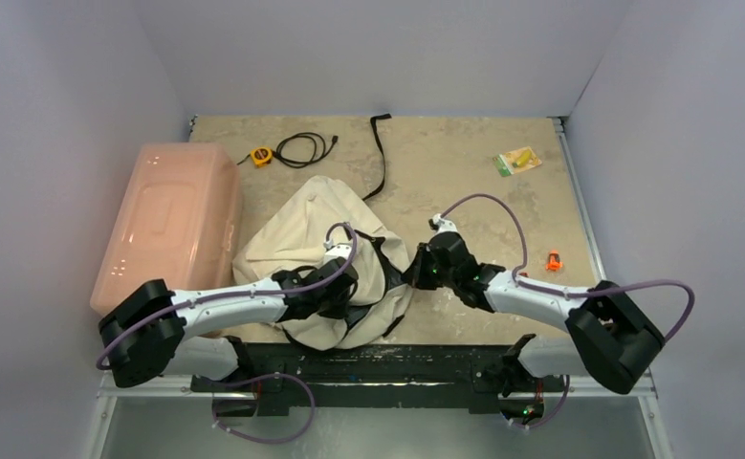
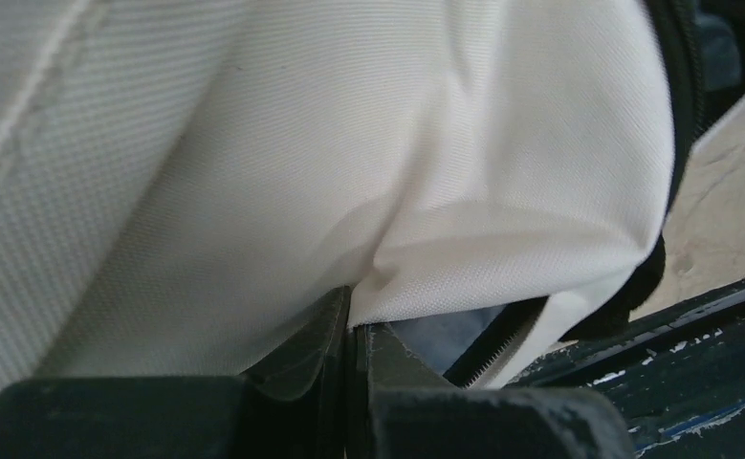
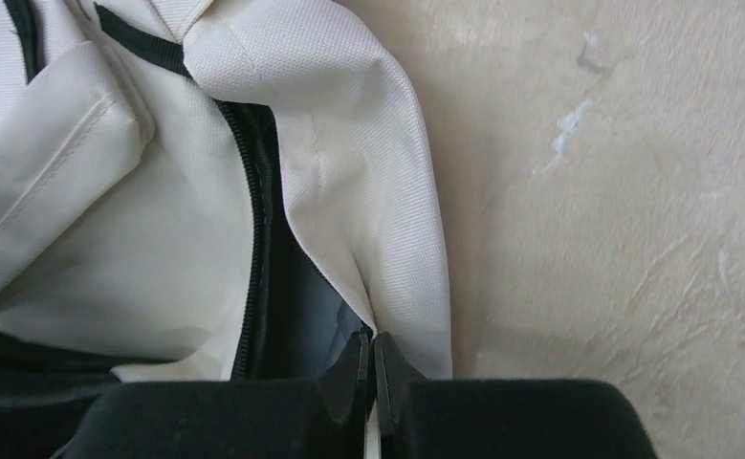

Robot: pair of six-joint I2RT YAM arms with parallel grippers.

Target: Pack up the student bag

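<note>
The cream bag [image 1: 287,229] lies crumpled on the left-middle of the table, its dark interior showing through unzipped openings. My left gripper is shut on a fold of the bag's fabric near its front. My right gripper is shut at the bag's right side, on the cream edge beside the zipped opening [image 3: 301,306]. The fabric runs down between its fingertips.
A pink translucent box [image 1: 163,220] stands at the left. Behind the bag lie a tape measure [image 1: 262,156], coiled cable [image 1: 301,163] and black strap [image 1: 382,153]. A small packet [image 1: 518,161] and orange item [image 1: 554,259] lie right.
</note>
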